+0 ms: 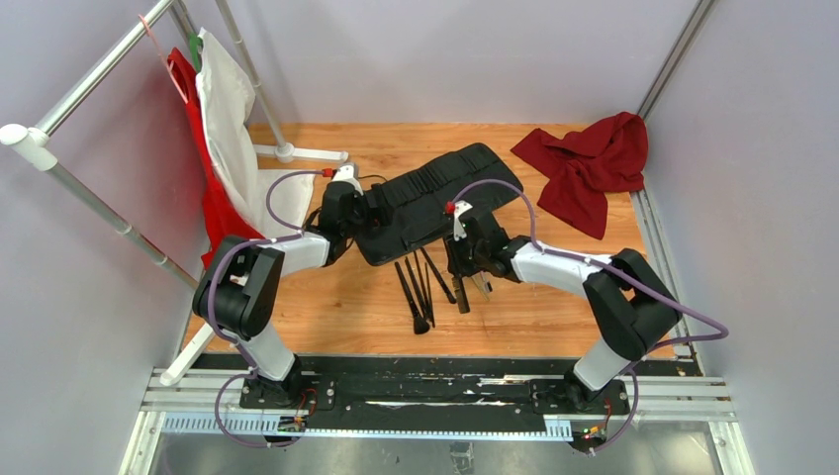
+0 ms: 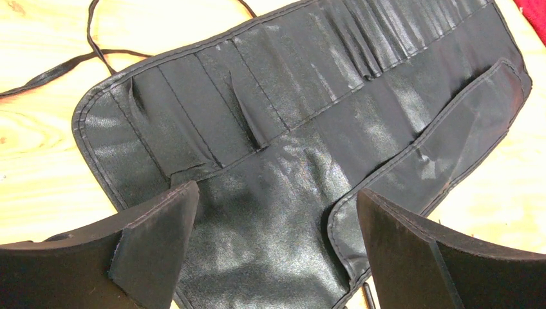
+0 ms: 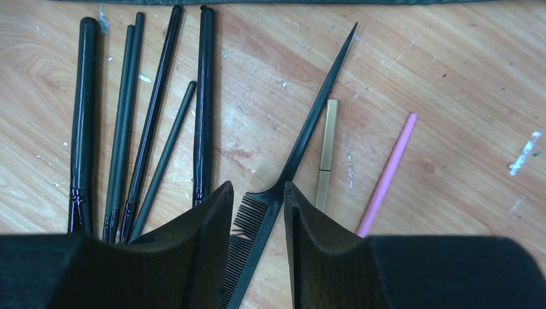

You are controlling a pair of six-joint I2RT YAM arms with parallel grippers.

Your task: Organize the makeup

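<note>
A black brush roll (image 2: 302, 180) lies unrolled, with flat pockets along its far side. Over its left end my left gripper is open, and only the roll's surface shows beyond its fingers. My right gripper is part open above a black rat-tail comb (image 3: 310, 129); the comb's neck appears between the fingertips, but contact cannot be judged. Left of the comb lie several dark brushes, including a thick-handled brush (image 3: 84, 96). To its right are a gold stick (image 3: 327, 135) and a pink stick (image 3: 389, 170).
A dark red cloth (image 1: 594, 163) lies crumpled at the back right. On the left stands a white rack (image 1: 94, 74) with red and white garments hanging from it. Bare wood is free at the front right of the table.
</note>
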